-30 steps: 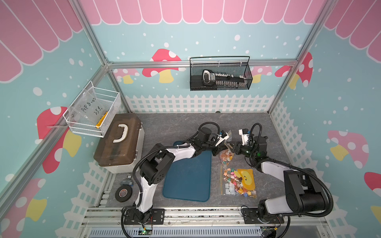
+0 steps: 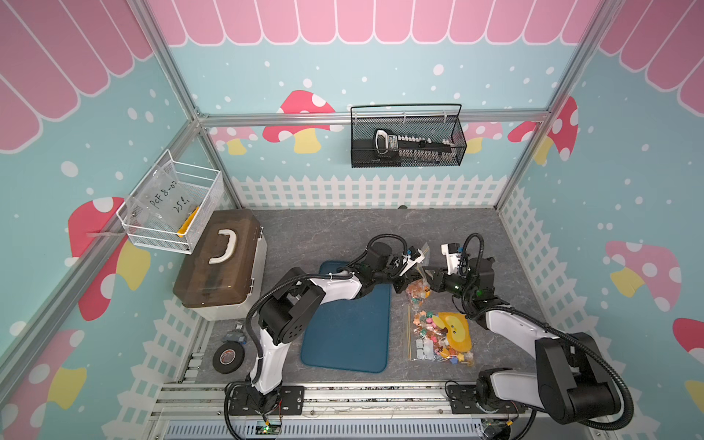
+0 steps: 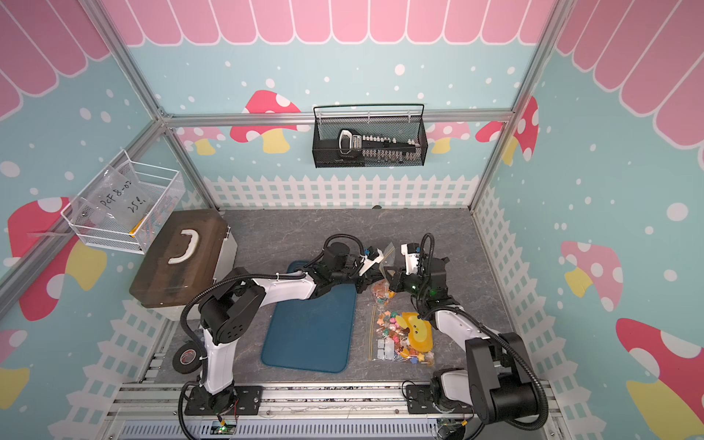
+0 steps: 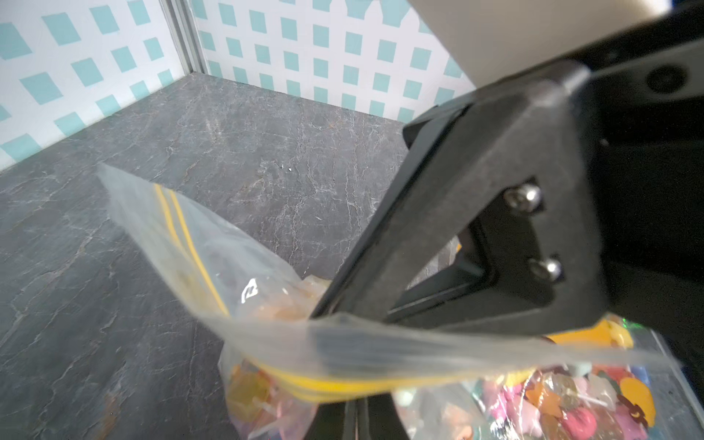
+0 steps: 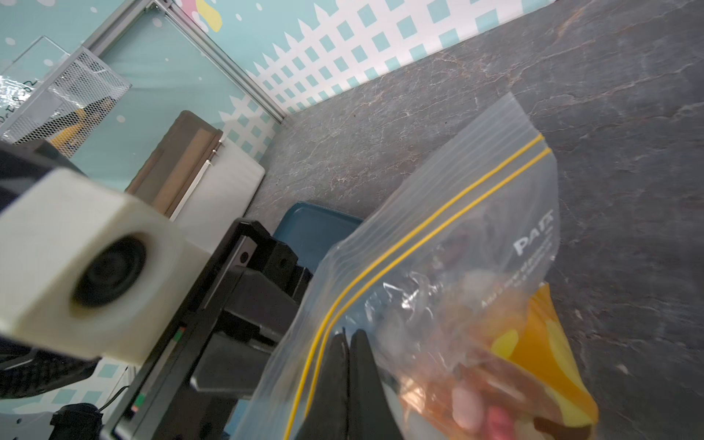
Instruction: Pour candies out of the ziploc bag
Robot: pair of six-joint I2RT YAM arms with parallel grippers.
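Note:
The clear ziploc bag (image 5: pixel 440 286) with yellow zip lines hangs upright, candies (image 5: pixel 480 410) low inside it. My left gripper is shut on the bag's near wall at the top; the film spreads to both sides of its fingertips. From the right comes my right gripper, shut, nothing seen between its fingers. In the left wrist view, its tip lies behind the bag's two walls, at the mouth. The near film hides part of that tip. From above, both grippers meet over the small bag (image 2: pixel 418 292).
Another clear bag (image 2: pixel 432 338) of colourful candies lies on the table, a yellow item across its upper right part. A blue tray (image 2: pixel 344 330) lies empty under the left arm. Behind the arms, the grey table (image 2: pixel 315 227) is clear.
My right arm has shifted, its elbow lower and further right, and its gripper is tilted slightly differently at the bag's mouth. The left arm has barely moved.

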